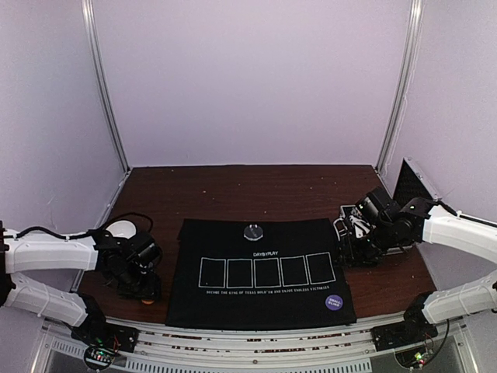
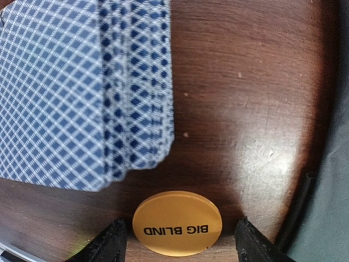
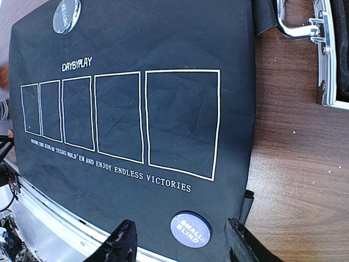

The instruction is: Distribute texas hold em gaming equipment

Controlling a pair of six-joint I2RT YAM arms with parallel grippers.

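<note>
An orange BIG BLIND button [image 2: 177, 218] lies on the wood left of the black playing mat [image 1: 225, 307]. My left gripper is low over it, fingers part open on either side. Above the button in the left wrist view lie blue-patterned card decks [image 2: 49, 98]. A blue SMALL BLIND button [image 3: 190, 229] lies on the mat's lower right, with my right gripper part open above it. A clear dealer button [image 1: 253, 231] lies at the mat's top middle.
An open metal case [image 3: 326, 65] stands right of the mat, partly behind my right arm. A white round object [image 1: 121, 228] is at the left behind my left arm. The wood at the back is clear.
</note>
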